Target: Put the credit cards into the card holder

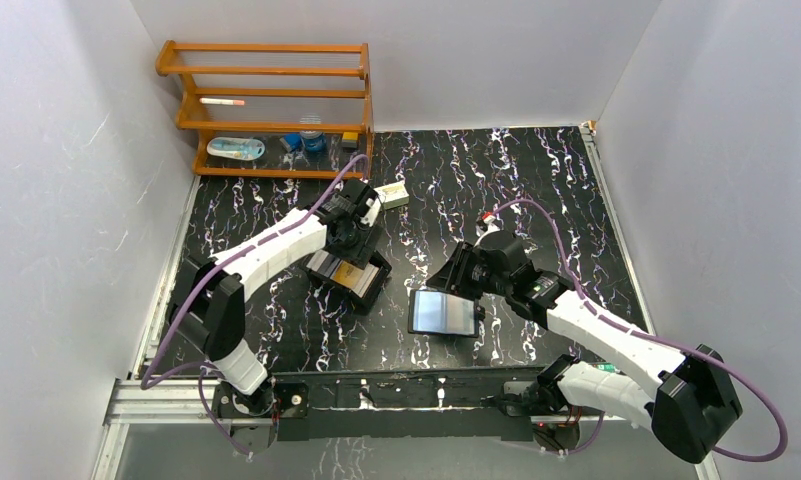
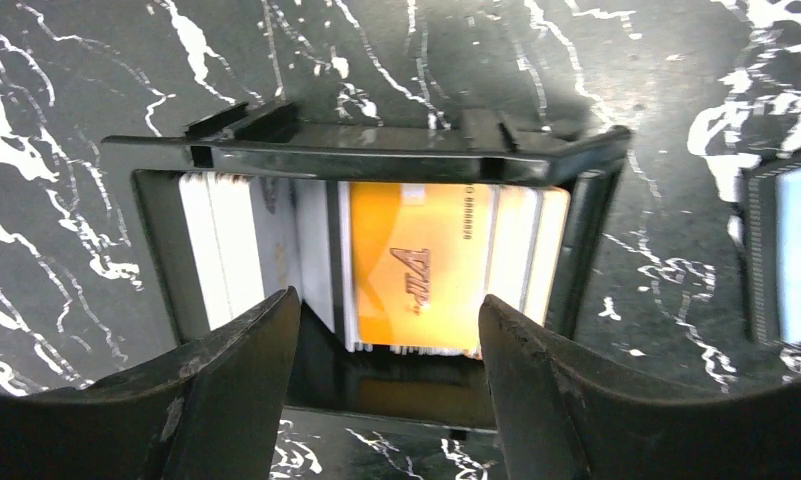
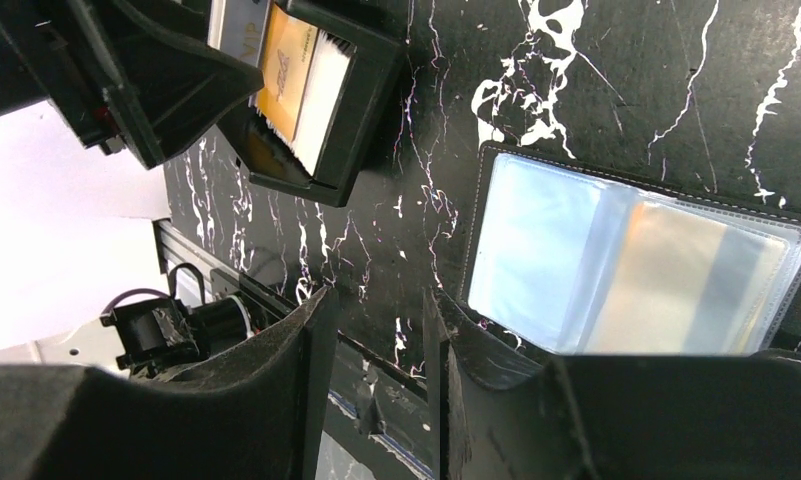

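Several cards stand in a black box (image 2: 376, 165) below my left gripper. An orange card (image 2: 421, 265) faces up in the middle, with white cards (image 2: 221, 250) to its left. The left fingers (image 2: 241, 360) are open over the box, with a gap between them and no card held. Right of the box, the card holder (image 1: 443, 313) lies flat and spread out on the table. In the right wrist view its clear sleeves (image 3: 546, 240) show pale blue and cream tones. My right gripper, open and empty, hovers close to the holder's back edge.
An orange wooden rack (image 1: 266, 126) with small items stands at the back left. A small pale box (image 1: 392, 194) sits behind the left gripper. Bare marble-patterned table (image 1: 536, 185) stretches across the back right.
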